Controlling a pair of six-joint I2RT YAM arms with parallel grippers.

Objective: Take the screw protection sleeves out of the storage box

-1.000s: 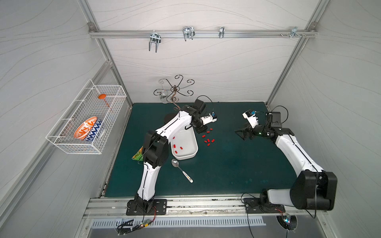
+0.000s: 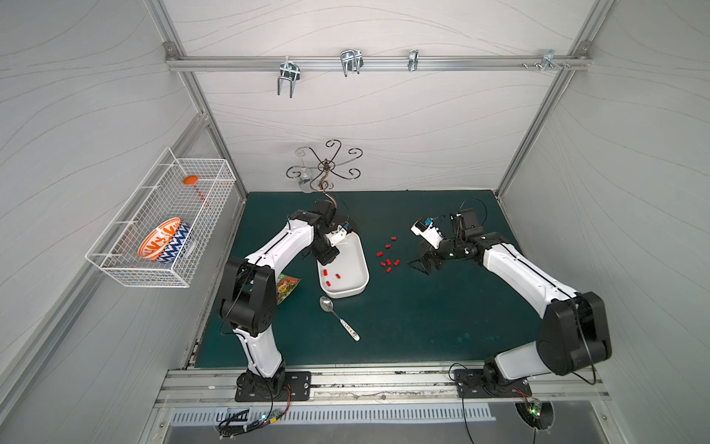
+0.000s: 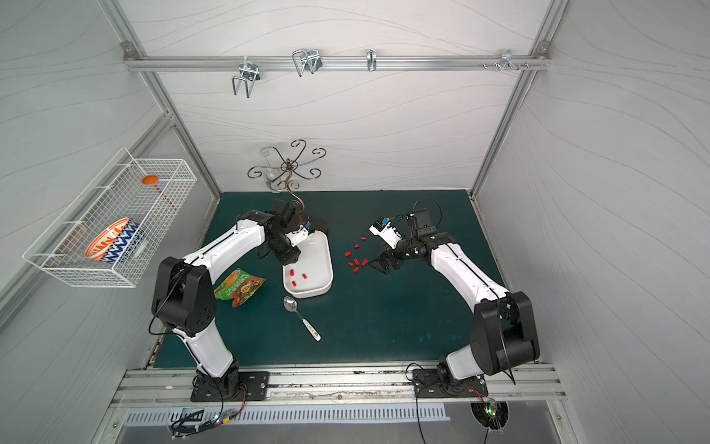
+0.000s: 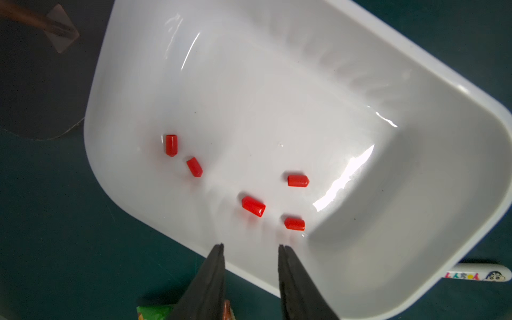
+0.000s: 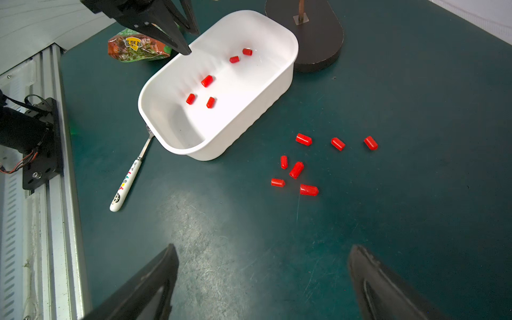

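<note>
The white storage box (image 5: 240, 114) holds several red sleeves (image 4: 253, 206), spread over its floor. More red sleeves (image 5: 308, 190) lie on the table just right of the box. My left gripper is open above the box, near its long wall in the left wrist view, with nothing between its fingers. My right gripper is open over the table to the right of the loose sleeves, also empty.
A scroll metal stand on a dark base (image 5: 304, 42) touches or nearly touches the box's back. A spoon (image 2: 345, 325) lies in front, a snack packet (image 3: 236, 288) to the left. The table's right side (image 3: 414, 310) is clear.
My left gripper has moved left from beside the loose sleeves to over the box. The right arm has moved left, toward the loose sleeves.
</note>
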